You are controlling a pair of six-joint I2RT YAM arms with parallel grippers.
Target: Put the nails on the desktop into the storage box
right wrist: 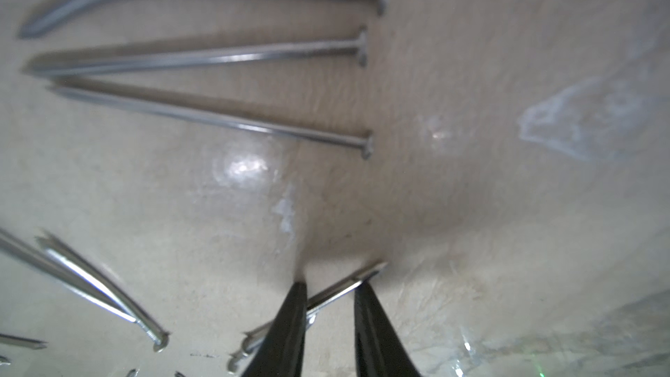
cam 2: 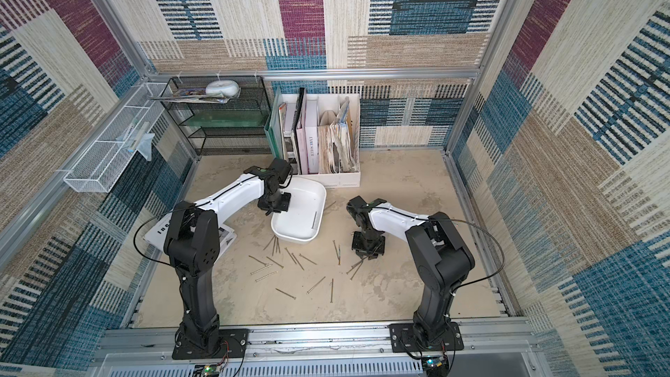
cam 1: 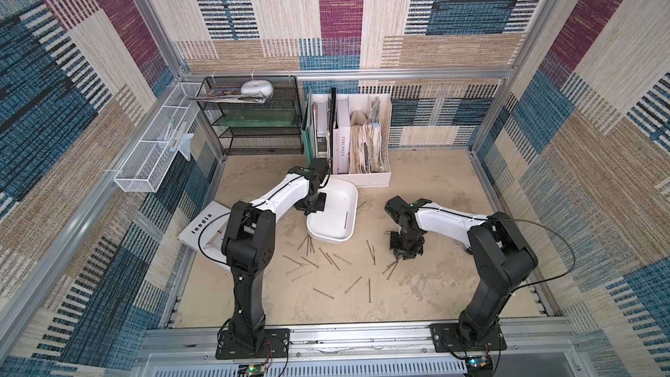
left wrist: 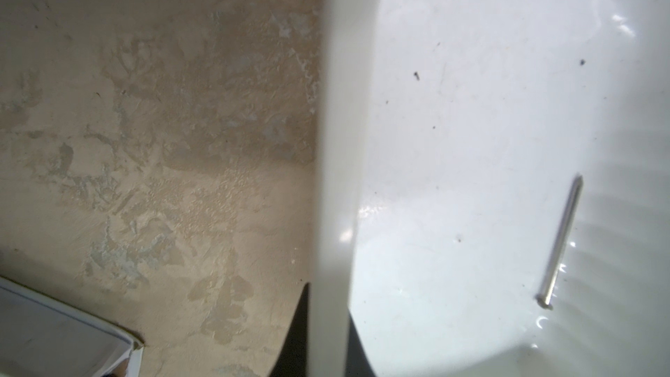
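Note:
The white storage box [cam 1: 335,220] stands mid-desk. One nail [left wrist: 561,244] lies inside along its right side. My left gripper is shut on the box's near rim [left wrist: 340,167], a finger on either side of the wall. Low over the desk, my right gripper is partly open; a pair of crossed nails [right wrist: 338,291] passes slantwise between its fingers, with a gap still showing. Three nails [right wrist: 237,57], the top one bent, lie farther up in the right wrist view. Several more nails [cam 1: 369,291] are scattered in front of the box.
Behind the box stands a white file holder [cam 1: 373,179] full of folders, beside a black mesh rack [cam 1: 261,143]. A white keyboard-like box [cam 1: 202,227] lies under the left arm. The desk's right rear is free.

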